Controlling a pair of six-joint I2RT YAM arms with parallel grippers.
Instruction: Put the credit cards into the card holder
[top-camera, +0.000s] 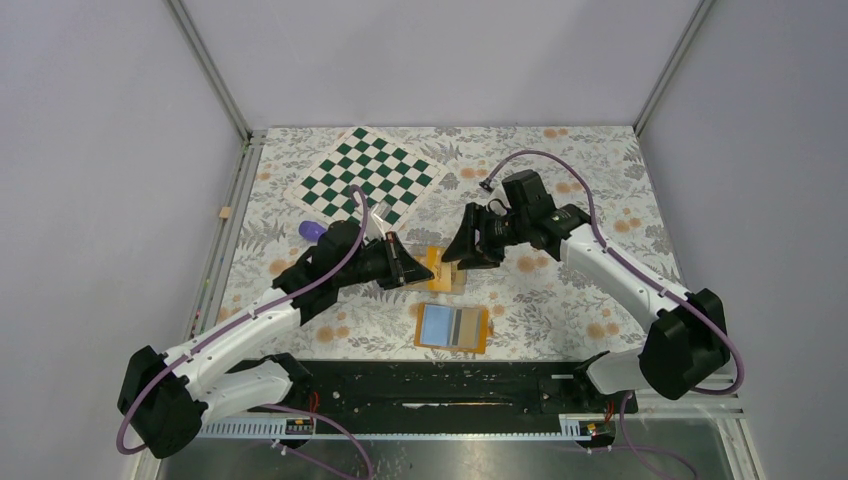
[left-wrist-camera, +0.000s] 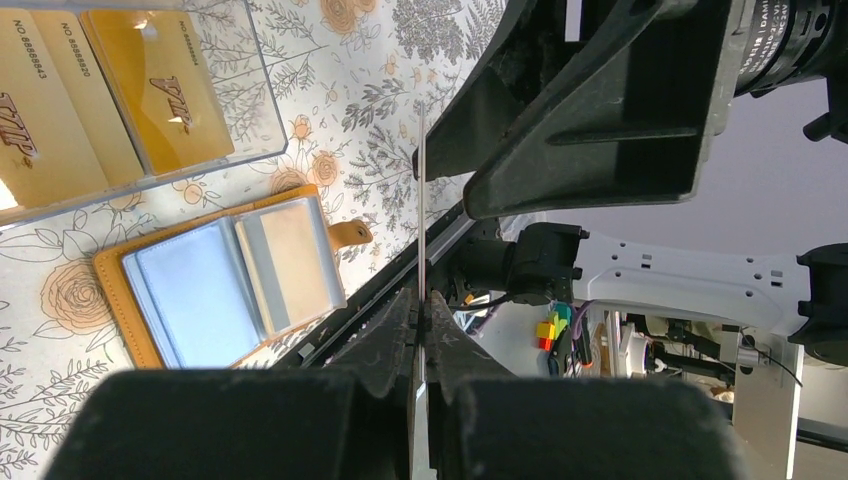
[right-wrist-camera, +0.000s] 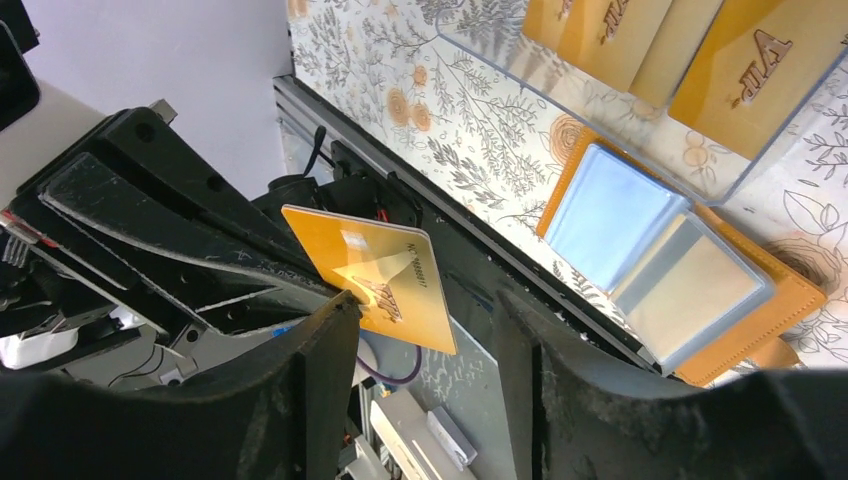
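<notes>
An orange card is pinched in my shut left gripper; in the left wrist view it shows edge-on as a thin line. My right gripper stands open to the right of that card, without gripping it. The card holder (left-wrist-camera: 190, 290) lies open on the table, with a blue panel and clear sleeves (right-wrist-camera: 690, 290). Above it a clear tray (left-wrist-camera: 255, 120) holds several orange cards (left-wrist-camera: 170, 95).
A green checked board (top-camera: 365, 175) lies at the back left, with a purple object (top-camera: 310, 229) below it. The table's right side (top-camera: 610, 180) is bare. The front edge runs just below the holder.
</notes>
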